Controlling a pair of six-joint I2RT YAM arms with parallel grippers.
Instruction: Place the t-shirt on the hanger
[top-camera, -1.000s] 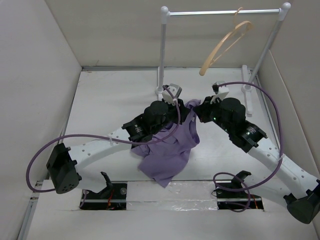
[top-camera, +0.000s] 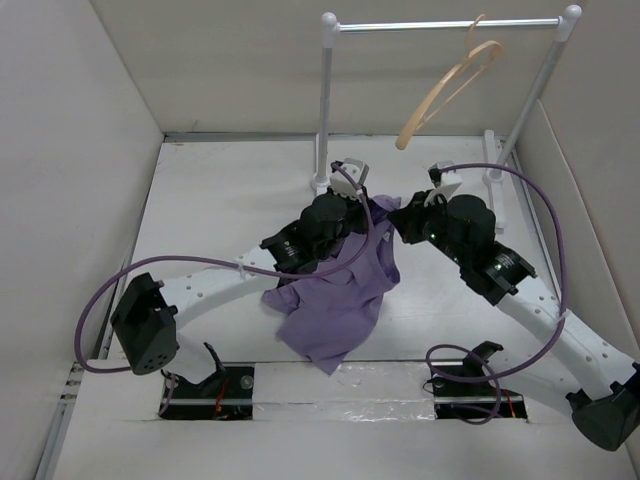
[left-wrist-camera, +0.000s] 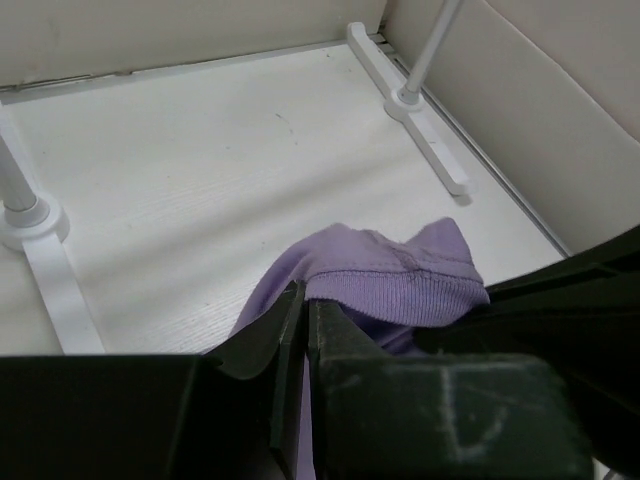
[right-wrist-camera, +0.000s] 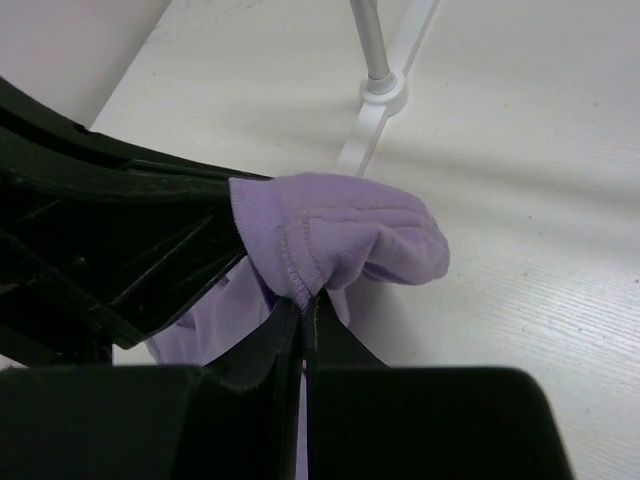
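The purple t-shirt hangs from my two grippers, which meet at its top in the centre of the top view, its lower part draped toward the front edge. My left gripper is shut on the fabric at a ribbed band. My right gripper is also shut on the shirt, just below a bunched fold. The two grippers are very close, each seen in the other's wrist view. The wooden hanger hangs on the rail above and to the right of them.
The white rack spans the back, its feet on the white floor. Walls close in on both sides. The floor left of the shirt is clear.
Over the last second my left gripper moved toward the back at the shirt's top. The right arm shifted only slightly.
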